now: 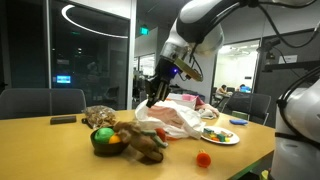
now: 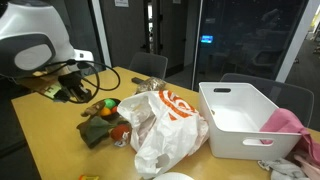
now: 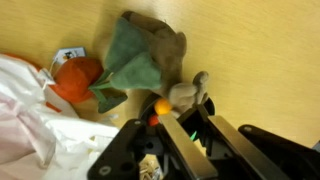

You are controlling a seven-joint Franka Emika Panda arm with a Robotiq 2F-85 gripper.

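A brown and green plush toy [image 1: 143, 142] lies partly over the right side of a dark bowl [image 1: 103, 149], the rest of it on the table. Inside the bowl show a green ball [image 1: 104, 134] and an orange ball [image 1: 115, 139]. From the wrist view, the plush's green cloth [image 3: 133, 58] and tan end [image 3: 185, 94] are visible, the latter at the bowl's edge. High above the plush, clear of it, hangs my gripper [image 1: 158, 92]. Its fingers are shut, with nothing showing between the fingers; in the wrist view they cover part of the bowl.
A red-orange object with a white tag [image 3: 75, 78] lies beside the plush, near a white plastic bag [image 2: 168, 130]. Another red-orange object [image 1: 203, 159] rests toward the front right. Behind stand a white bin [image 2: 245, 118] and a plate of items [image 1: 219, 135]. The left of the table holds a dark flat object and a clear bag of snacks.
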